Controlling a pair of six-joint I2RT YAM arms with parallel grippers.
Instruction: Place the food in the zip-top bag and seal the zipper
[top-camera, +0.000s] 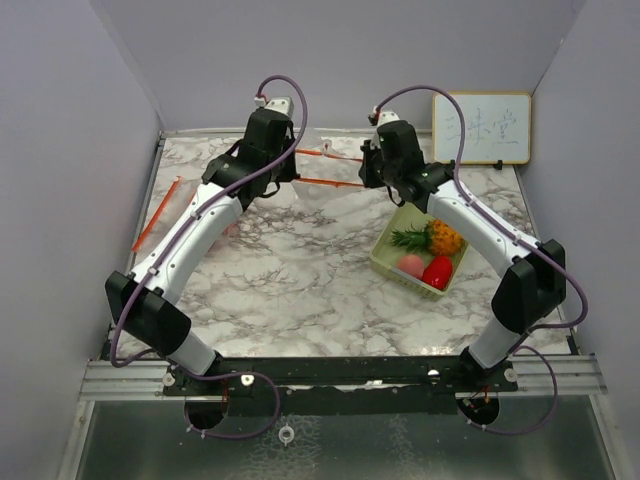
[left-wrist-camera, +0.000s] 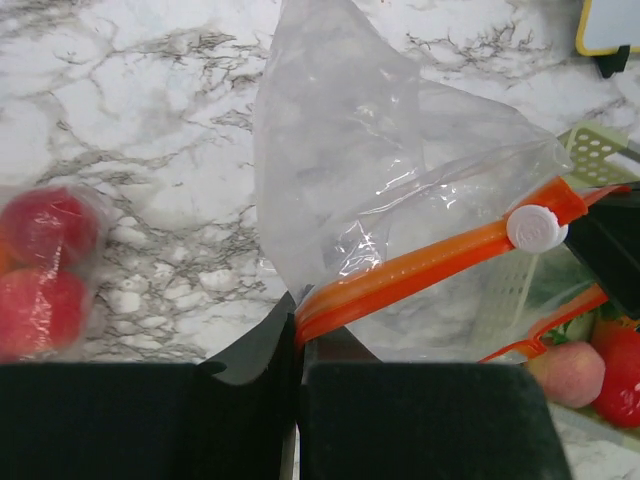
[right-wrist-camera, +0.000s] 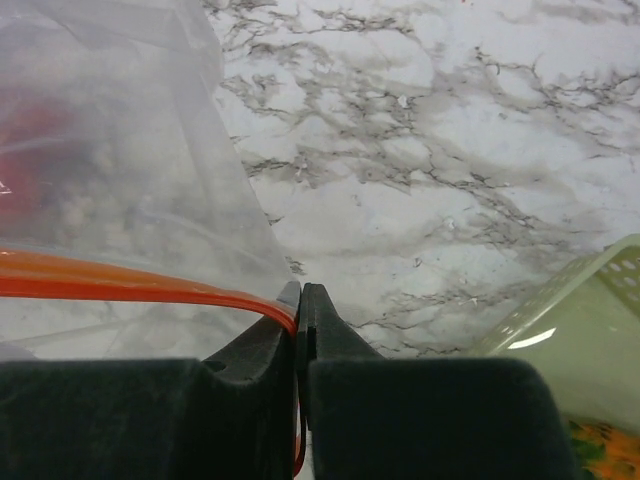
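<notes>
A clear bag (top-camera: 325, 200) with an orange zip edge hangs stretched between my two grippers. In the top view, its two orange edges stand apart. My left gripper is shut on one end of the orange edge (left-wrist-camera: 420, 265), where a white slider (left-wrist-camera: 535, 229) shows near the far end. At the opposite end, my right gripper pinches the orange edge (right-wrist-camera: 120, 285). The food lies in a green basket (top-camera: 385, 262): a pineapple (top-camera: 445, 238), a pink peach (top-camera: 410, 265) and a red item (top-camera: 437, 272).
Another clear bag with an orange edge (top-camera: 157, 215) lies at the table's left, partly behind my left arm; round red fruit (left-wrist-camera: 48, 225) shows inside it. A whiteboard (top-camera: 482, 127) stands at the back right. The front middle of the marble table (top-camera: 300, 290) is clear.
</notes>
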